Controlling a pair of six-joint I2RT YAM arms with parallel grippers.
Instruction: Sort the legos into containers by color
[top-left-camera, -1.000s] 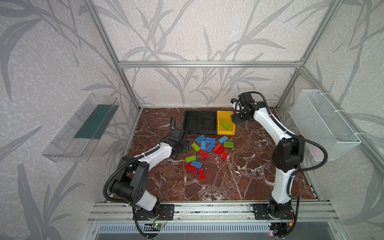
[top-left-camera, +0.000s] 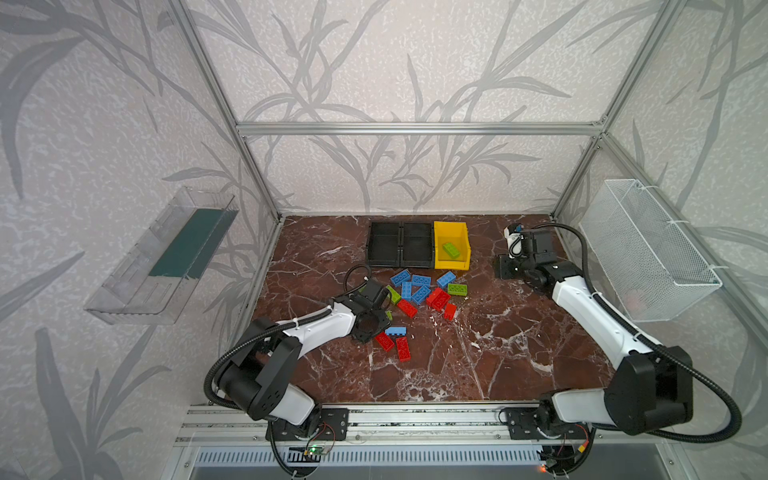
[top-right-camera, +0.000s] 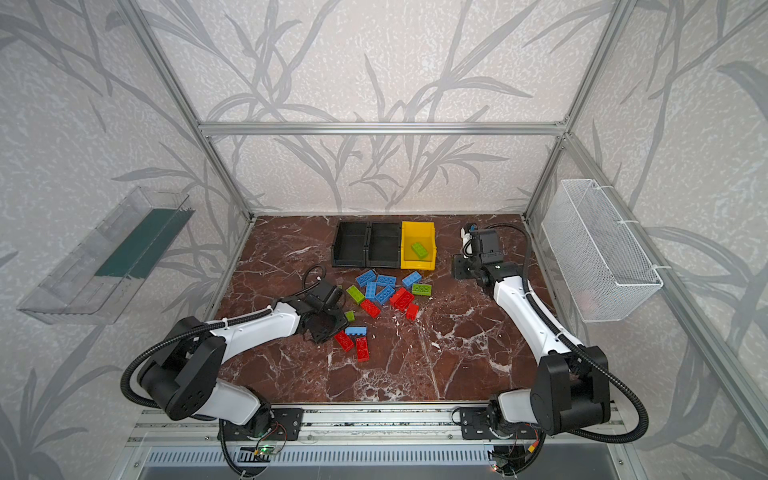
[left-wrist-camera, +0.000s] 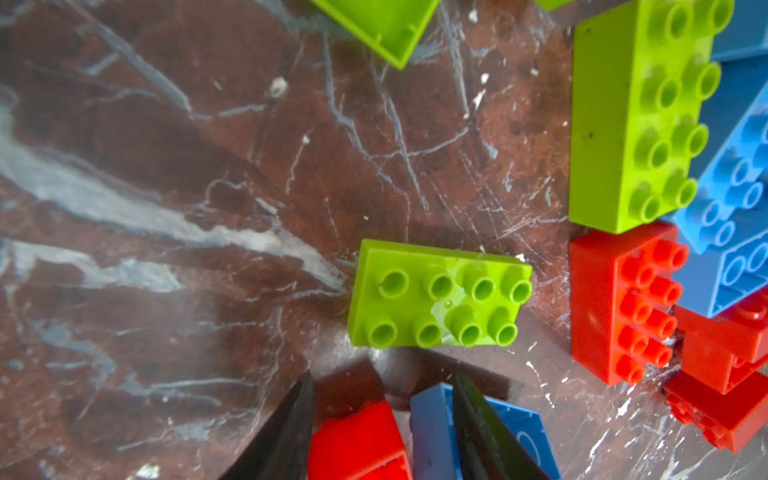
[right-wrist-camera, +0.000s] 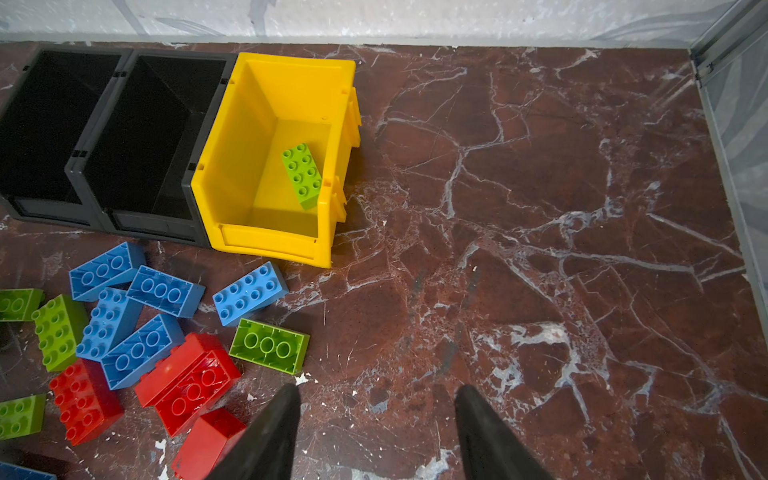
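My left gripper is low among the bricks, open, its fingers over a red brick (left-wrist-camera: 356, 448) and a blue brick (left-wrist-camera: 496, 428). A green brick (left-wrist-camera: 436, 292) lies just beyond the fingertips, studs up. More red, blue (right-wrist-camera: 248, 292) and green bricks (right-wrist-camera: 268, 345) lie in a loose group before the bins. The yellow bin (right-wrist-camera: 236, 160) holds one green brick (right-wrist-camera: 302, 172); two black bins (right-wrist-camera: 152, 136) beside it look empty. My right gripper is open and empty over the table, right of the yellow bin.
Table (right-wrist-camera: 560, 200) is clear to the right. A clear tray (top-left-camera: 160, 264) hangs on the left wall and a white mesh basket (top-left-camera: 648, 248) on the right wall.
My right arm has moved right and toward the front, away from the yellow bin. My left gripper has moved down toward the near bricks; the blue brick there has shifted.
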